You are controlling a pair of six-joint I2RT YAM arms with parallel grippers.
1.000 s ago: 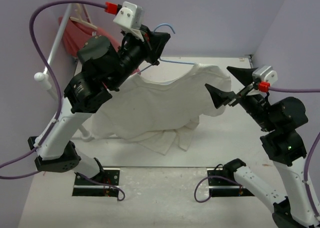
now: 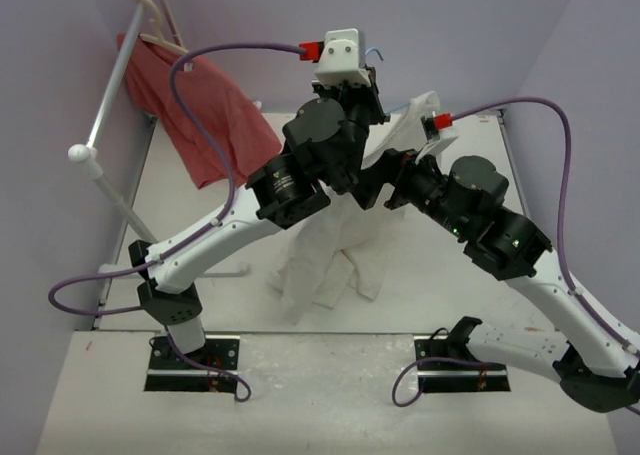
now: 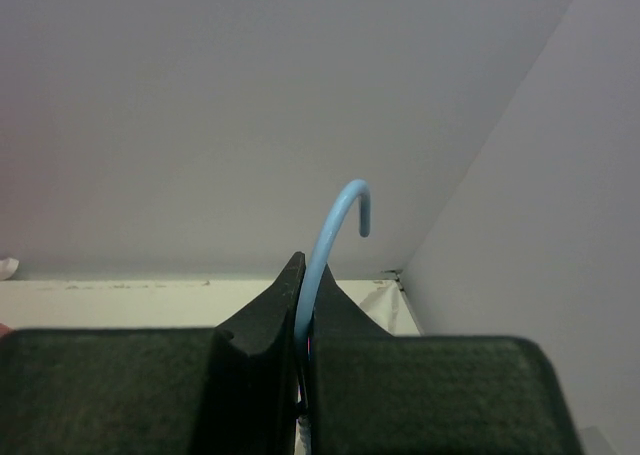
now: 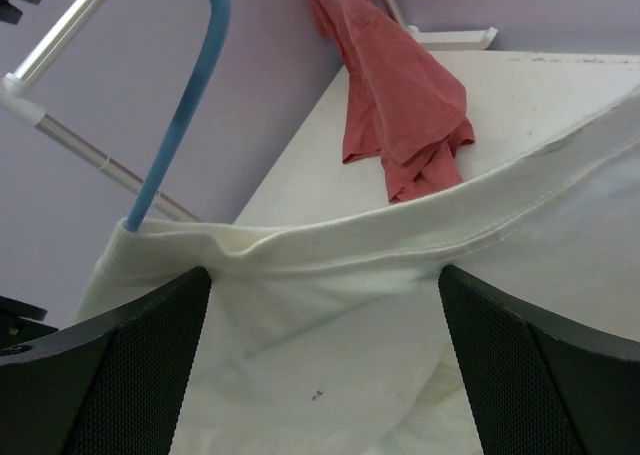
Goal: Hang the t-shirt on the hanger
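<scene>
In the left wrist view, the blue hanger rises from between the closed fingers of my left gripper. The white t-shirt hangs from that hanger and drapes down over the table, partly hidden by both arms in the top view. My right gripper has its fingers spread wide, with the shirt's neckline edge and cloth showing across the gap. The hanger's blue arm runs down to the shirt's edge at the left of the right wrist view. Whether the right fingers touch the cloth is unclear.
A white rack stands on the left, with a red shirt on a wooden hanger. Bare table shows to the right. The two grippers are close together.
My left gripper has moved right with the hanger, and the white shirt has bunched toward the middle. The right gripper has travelled left from beside the shirt to over its right part.
</scene>
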